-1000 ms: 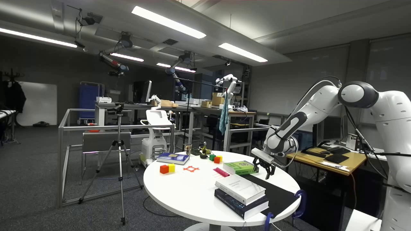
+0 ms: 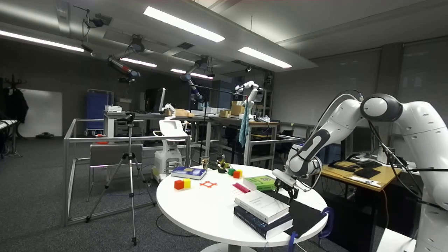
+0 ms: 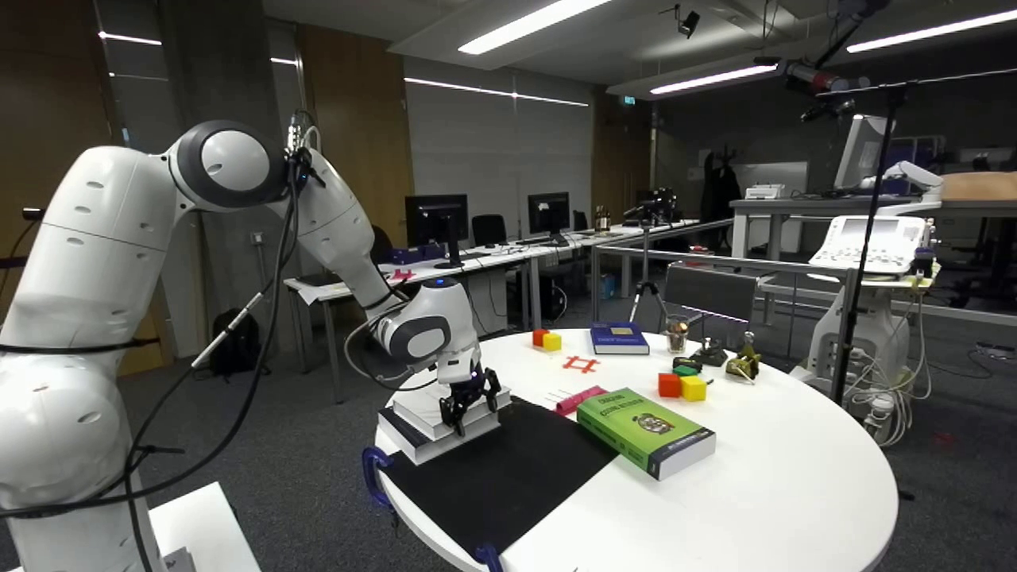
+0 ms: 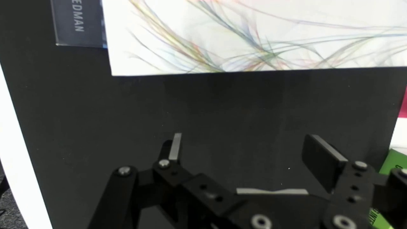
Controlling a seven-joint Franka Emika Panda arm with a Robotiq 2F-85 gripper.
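Observation:
My gripper is open over the black mat (image 4: 229,110), and only bare mat shows between its fingers. Ahead of it in the wrist view lies a white book (image 4: 267,38) with coloured strands on its cover. That book rests on a dark blue book (image 4: 78,23), whose corner sticks out at the upper left. In exterior view 1 the gripper (image 2: 286,192) hangs low, just behind the two stacked books. A thick green book (image 3: 643,426) lies flat at the mat's other side, apart from the gripper.
A pink object (image 3: 579,400) lies near the green book. Farther off are red and yellow blocks (image 2: 182,184), an orange hash-shaped frame (image 2: 208,184) and a blue book (image 3: 619,338). Blue clamps (image 2: 329,222) grip the table edge. White tabletop (image 3: 763,486) beyond the green book is clear.
The arm has come down, bringing the gripper lower towards the mat and slightly to the left in exterior view 1. The books and blocks have stayed in place.

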